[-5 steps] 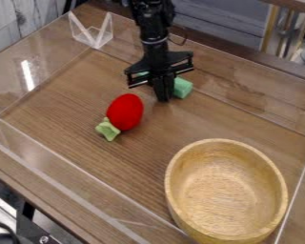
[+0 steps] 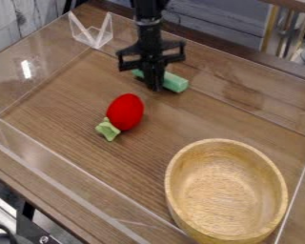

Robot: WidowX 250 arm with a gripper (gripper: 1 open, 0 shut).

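Observation:
My black gripper (image 2: pixel 152 71) reaches down from the top centre, low over a mint-green object (image 2: pixel 173 83) lying on the wooden table (image 2: pixel 244 114); it looks shut, though its fingertips partly blend with what lies below. A red oval object (image 2: pixel 126 111) sits left of centre, with a small pale green piece (image 2: pixel 108 129) at its lower left.
A large yellow bowl (image 2: pixel 227 191) fills the lower right. A clear plastic item (image 2: pixel 91 31) stands at the upper left. The right middle and the left of the table are otherwise clear.
My gripper has moved back, up the view, away from the red object. The green object's visible part looks slightly shifted.

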